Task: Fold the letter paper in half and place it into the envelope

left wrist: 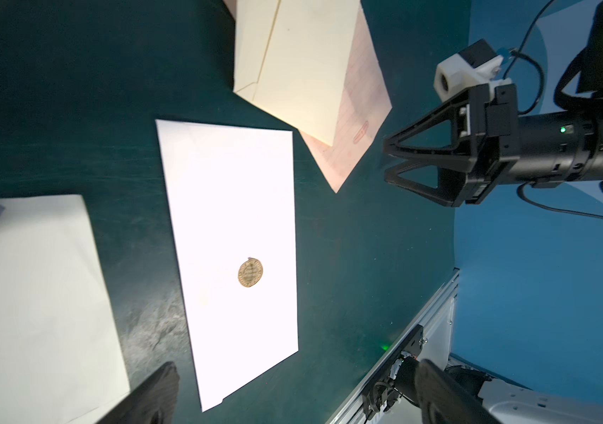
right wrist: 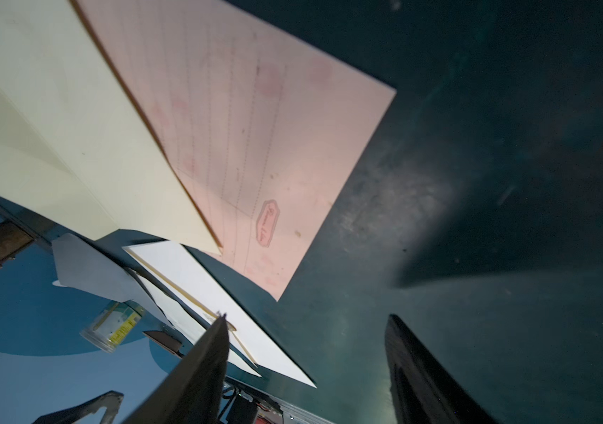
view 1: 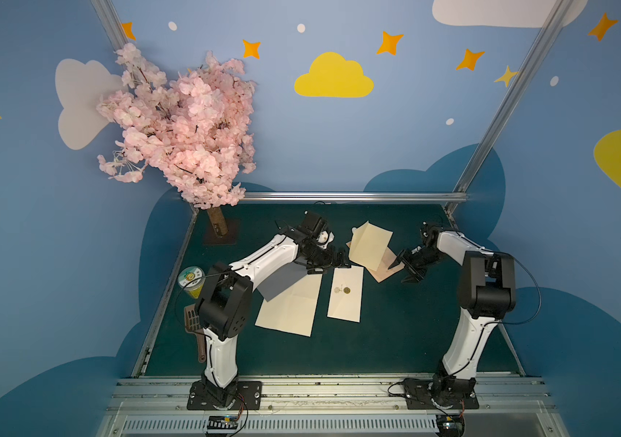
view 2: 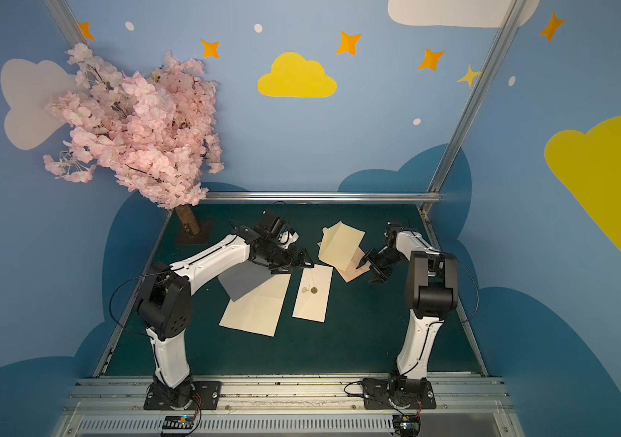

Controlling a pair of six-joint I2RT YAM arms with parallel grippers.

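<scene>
A white envelope (view 1: pixel 345 304) with a round gold seal (left wrist: pixel 250 272) lies flat mid-table. Left of it is a large cream sheet (view 1: pixel 288 309), partly covered by a grey sheet (view 1: pixel 278 282). Behind the envelope, a creased cream paper (view 1: pixel 370 244) rests over pink lined letter paper (right wrist: pixel 273 141), whose near corner is bare. My left gripper (view 1: pixel 330 265) is over the far end of the envelope, open and empty. Right of the pink paper, my right gripper (view 1: pixel 398 274) has its fingers (right wrist: pixel 407 364) apart, with nothing between them.
At the left edge are a brown spatula (view 1: pixel 193 324) and a lidded jar (view 1: pixel 191 279). A pink blossom tree (view 1: pixel 194 131) stands in the back left corner. Bare green table (view 1: pixel 412 320) lies to the right of the envelope.
</scene>
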